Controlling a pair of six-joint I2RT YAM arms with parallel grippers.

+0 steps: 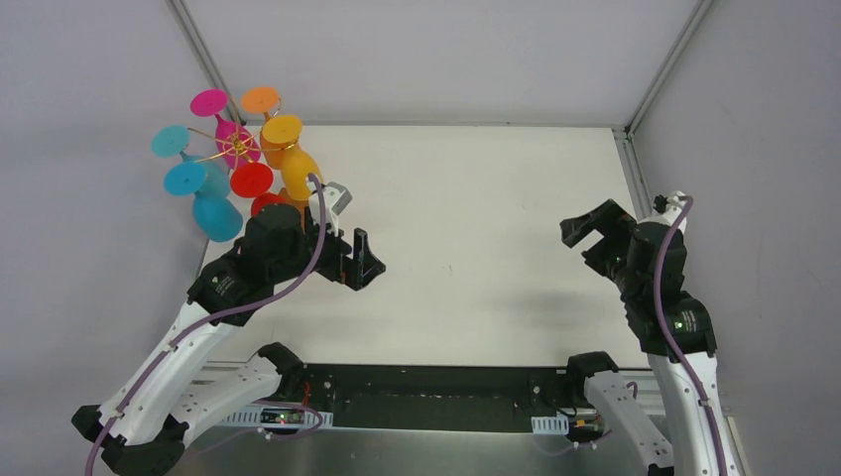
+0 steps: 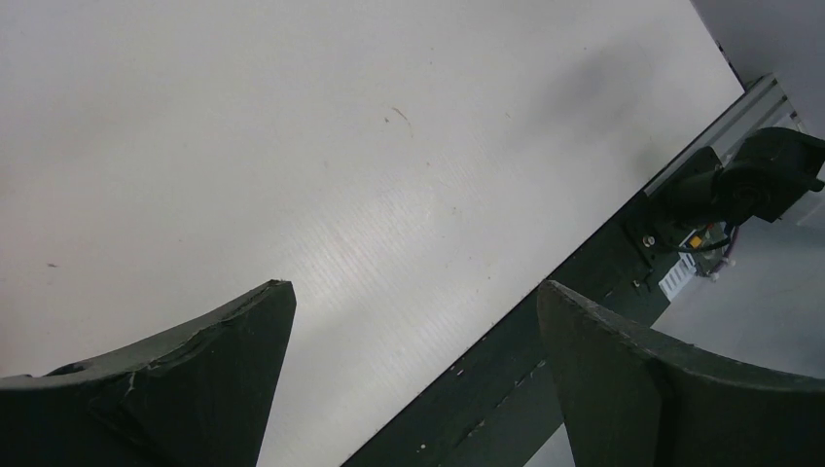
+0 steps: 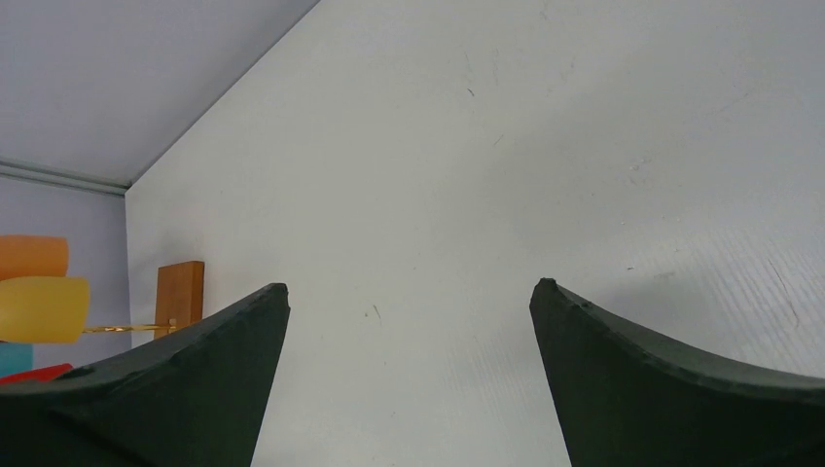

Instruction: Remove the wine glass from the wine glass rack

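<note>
At the table's back left stands a gold wire rack (image 1: 238,145) with several coloured wine glasses hanging upside down from it. Among them are a pink glass (image 1: 209,102), a yellow glass (image 1: 298,171), a red glass (image 1: 252,179) and a blue glass (image 1: 216,215). My left gripper (image 1: 365,260) is open and empty, to the right of the rack and nearer the front. Over the table's right side, my right gripper (image 1: 575,243) also stands open with nothing between its fingers. The right wrist view catches the rack's wooden base (image 3: 179,292) at its left edge.
The white table (image 1: 466,218) is bare between the two arms. Grey walls (image 1: 446,59) close off the back and sides. Part of the rack and its lower glasses is hidden behind my left arm (image 1: 273,243), which reaches close beside them.
</note>
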